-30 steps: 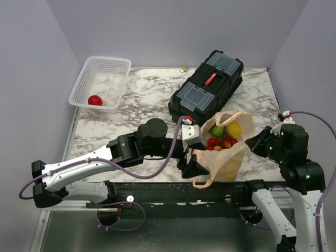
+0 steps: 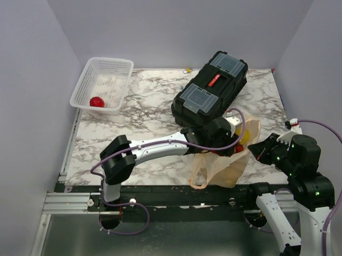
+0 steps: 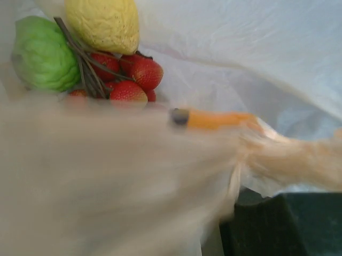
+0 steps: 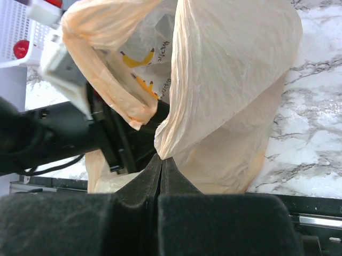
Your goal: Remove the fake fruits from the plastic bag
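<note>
The thin peach plastic bag [image 2: 227, 170] stands open on the table's front right, and my left gripper [image 2: 230, 144] reaches into its mouth. In the left wrist view, blurred bag film hides most of that gripper, so its fingers and anything between them cannot be made out. Past the film lie a yellow fruit [image 3: 104, 24], a green fruit [image 3: 45, 56] and several strawberries [image 3: 128, 92]. At the bag's right edge, my right gripper is shut, its tips meeting the pinched rim of the bag [image 4: 181, 106]. A red fruit [image 2: 96, 102] rests inside the white basket [image 2: 77, 93].
A black toolbox [image 2: 216, 80] stands right behind the bag, close to the left gripper. Marble tabletop [image 2: 152, 106] is clear between the basket and the bag. Toward me, the table ends at a dark front edge [image 2: 171, 194].
The left gripper has swung right and back from the bag's front left to over its mouth, covering the fruits there. The right gripper has stayed nearly still at the bag's edge.
</note>
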